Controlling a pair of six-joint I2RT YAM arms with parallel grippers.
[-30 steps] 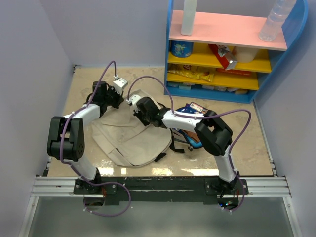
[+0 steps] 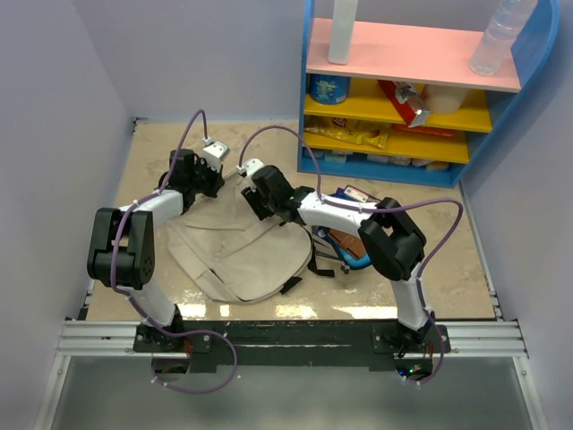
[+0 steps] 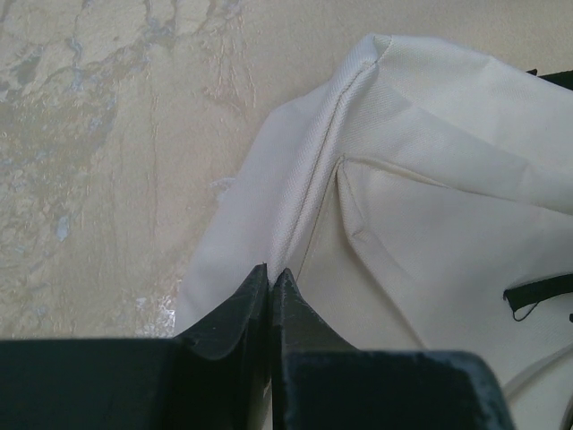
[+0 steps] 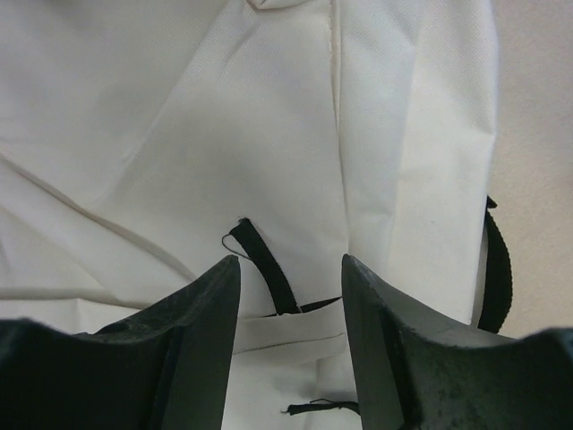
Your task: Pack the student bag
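A cream cloth bag [image 2: 233, 269] with black straps lies flat on the floor between the arms. My left gripper [image 2: 213, 184] is at its upper left edge; in the left wrist view its fingers [image 3: 224, 367] are closed on a raised fold of the fabric [image 3: 322, 170]. My right gripper [image 2: 257, 202] hangs over the bag's upper middle. In the right wrist view its fingers [image 4: 179, 349] stand apart above the cloth, near a short black tab [image 4: 264, 260], with nothing held.
A blue shelf unit [image 2: 398, 49] with bottles, snack packs and containers stands at the back right. A blue item with books [image 2: 352, 244] lies right of the bag, partly under the right arm. Bare floor [image 2: 448, 278] shows at the right.
My right gripper has moved slightly right and its fingers look more spread than before. My left gripper has barely moved.
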